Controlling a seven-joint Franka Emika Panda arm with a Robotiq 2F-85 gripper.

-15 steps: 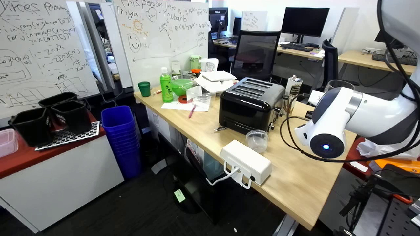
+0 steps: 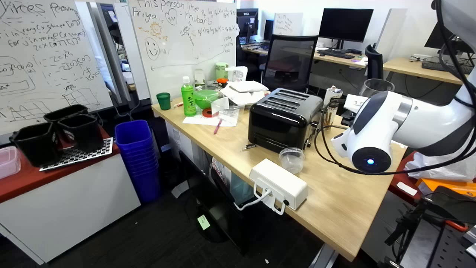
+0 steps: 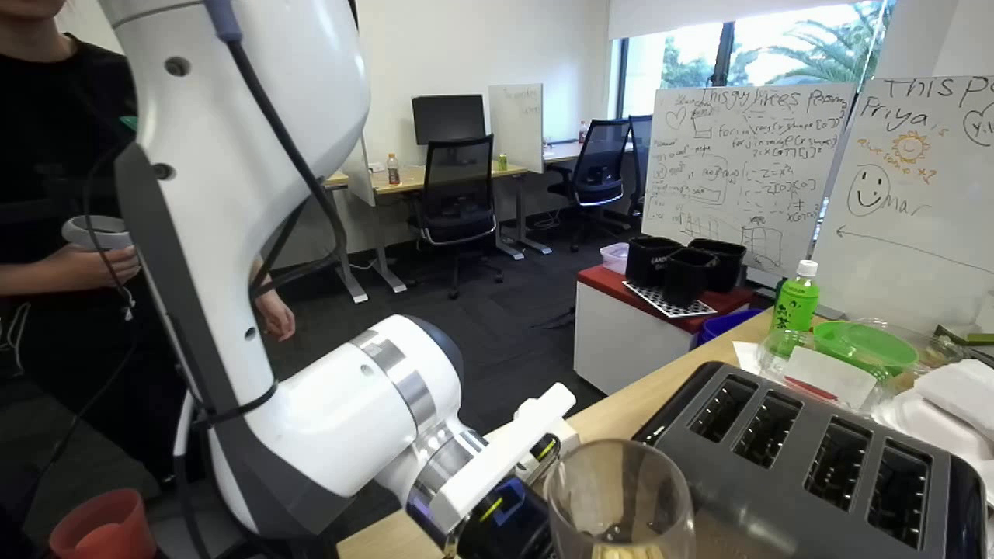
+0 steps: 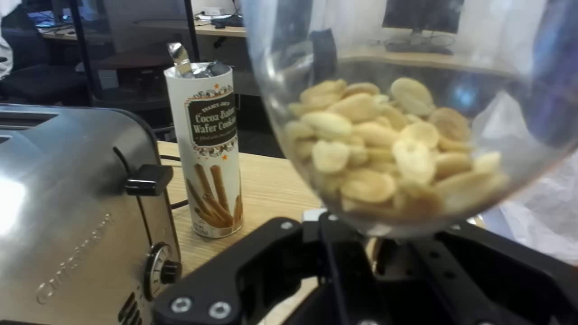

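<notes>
A clear glass [image 4: 390, 162] with a rounded bowl, partly filled with peanuts [image 4: 379, 146], fills the upper right of the wrist view. Beneath the bowl, my gripper is shut on the glass, its dark fingers closed around the narrow lower part, which is mostly hidden. The glass is upright and off the table. In exterior view 1 only its rim and upper wall [image 2: 377, 85] show behind the arm, whose body hides the fingers. Exterior view 2 shows the glass [image 3: 620, 494] in front of the toaster's near end.
A black and steel toaster [image 2: 285, 118] and a tall wafer cookie can [image 4: 208, 151] stand close by on the wooden table. An empty clear plastic cup [image 2: 291, 160] sits beside a white box [image 2: 279, 183]. The table's near right is bare. A cable loops below the arm.
In exterior view 1, the arm and the glass have moved a little up and to the left, nearer the cookie can. The glass is still held; the table items look unchanged.
</notes>
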